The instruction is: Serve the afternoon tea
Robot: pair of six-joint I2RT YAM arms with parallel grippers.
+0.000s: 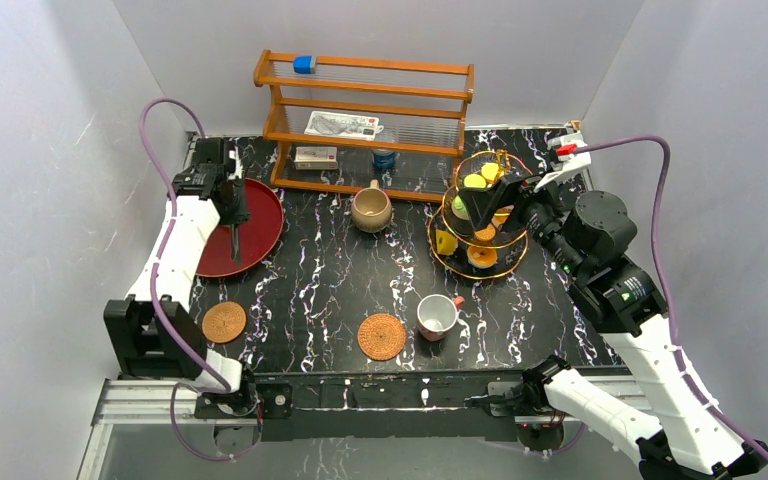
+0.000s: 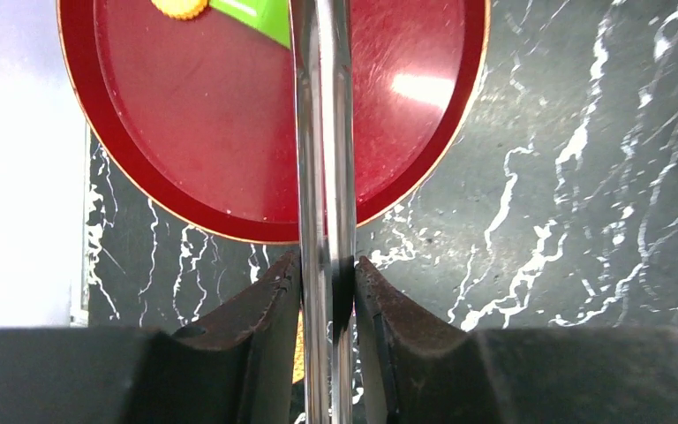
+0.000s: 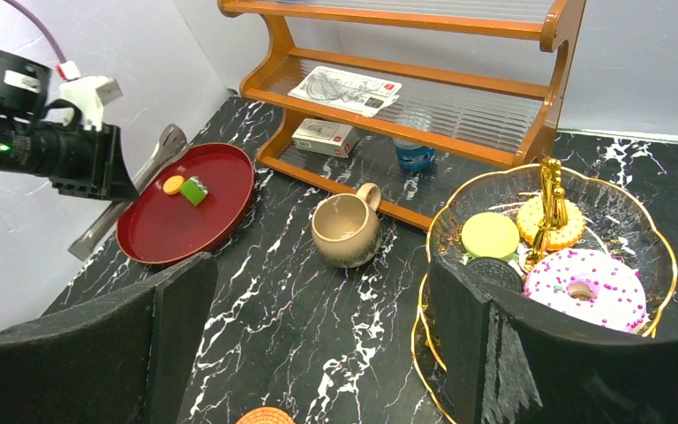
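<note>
My left gripper is shut on long metal tongs, held over the red plate; in the right wrist view they slant above the plate's left side. A green piece and a round yellow piece lie on the plate. My right gripper hangs open beside the three-tier gold-rimmed stand, which holds a pink sprinkled donut, a yellow biscuit and other treats. A tan mug stands between plate and stand, a white cup near the front.
A wooden rack with boxes and a jar spans the back. Woven coasters lie at the front centre and front left. The middle of the counter is mostly clear, with walls on both sides.
</note>
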